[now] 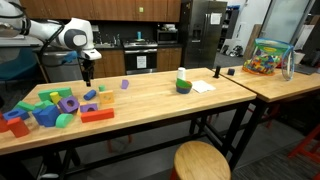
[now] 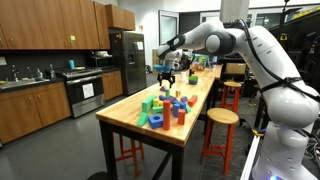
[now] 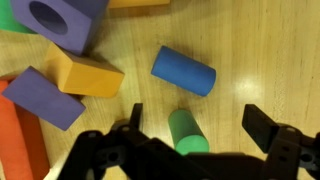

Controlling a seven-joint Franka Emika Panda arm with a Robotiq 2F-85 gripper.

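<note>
In the wrist view my gripper points down over the wooden table, its fingers wide apart with nothing held. A green cylinder (image 3: 186, 131) lies low in the view between the two fingers, partly covered by the gripper body. Just beyond it lies a blue cylinder (image 3: 184, 71) on its side. To the left are a yellow-orange block (image 3: 83, 73), a purple block (image 3: 43, 98), a purple hollow piece (image 3: 67, 19) and a red block (image 3: 22, 139). The first exterior view has the gripper (image 1: 87, 81) above the back of the block group.
Several blocks crowd the table's left end, among them a blue block (image 1: 46, 116) and a long red block (image 1: 97, 115). A green bowl (image 1: 183, 87) and white paper (image 1: 203, 86) lie farther right. The table's middle is clear. A stool (image 1: 202, 160) stands in front.
</note>
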